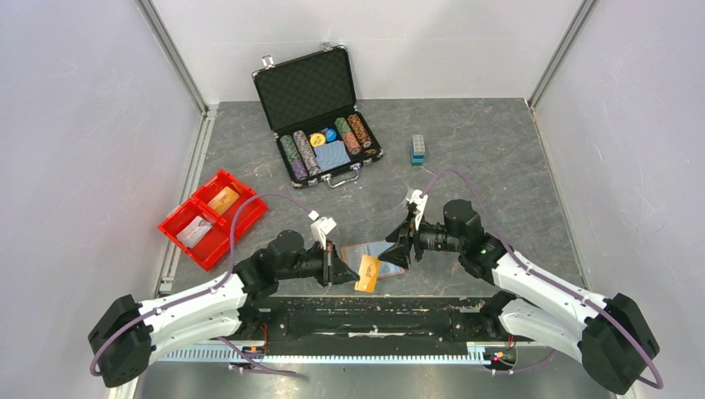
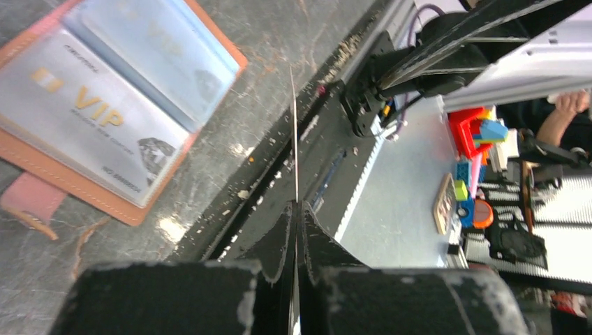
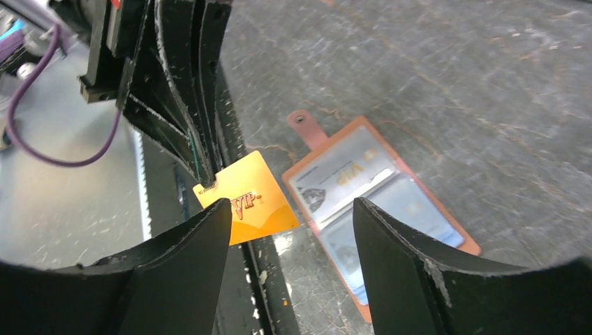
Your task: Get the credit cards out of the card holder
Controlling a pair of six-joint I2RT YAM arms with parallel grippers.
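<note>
My left gripper (image 1: 352,276) is shut on the orange VIP card, lifted above the front edge of the work surface; the left wrist view shows that card edge-on as a thin line. The open card holder (image 3: 373,128) lies on the surface with a white VIP card (image 2: 84,105) and light blue sleeves (image 2: 167,59) showing. My right gripper is open above the holder's right side, with nothing between its fingers.
A red bin (image 1: 179,237) with cards stands at the left. An open poker chip case (image 1: 303,83) is at the back, a small block stack (image 1: 417,150) right of it. The back right surface is otherwise clear.
</note>
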